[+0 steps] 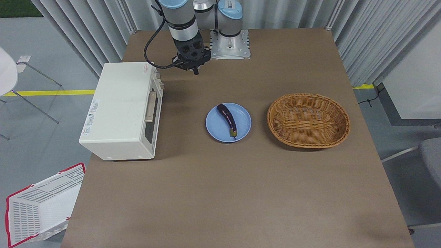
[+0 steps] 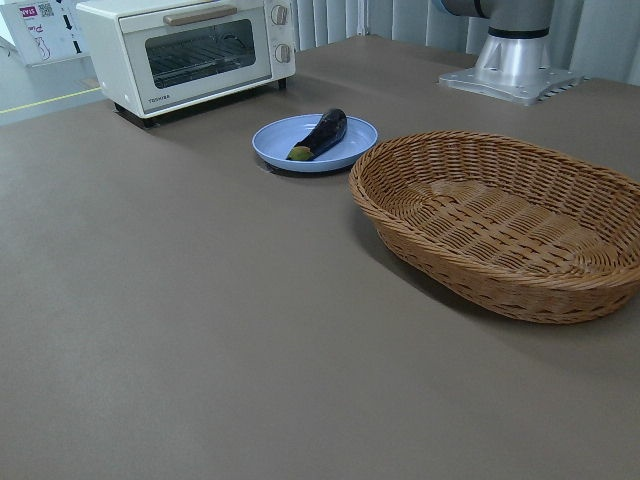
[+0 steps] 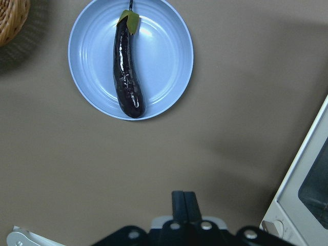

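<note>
A dark purple eggplant (image 1: 226, 117) with a green cap lies on a blue plate (image 1: 213, 126) in the middle of the table, seen also in the left view and, from above, in the wrist view. My gripper hangs over the table behind the plate, near the back of the toaster oven, with its fingers shut together and nothing visible between them. In the front view it is at the top, partly hidden by its own housing.
A white toaster oven (image 1: 115, 107) with a closed glass door stands left of the plate. An empty oval wicker basket (image 1: 308, 120) sits to the right. The front half of the table (image 1: 244, 194) is clear.
</note>
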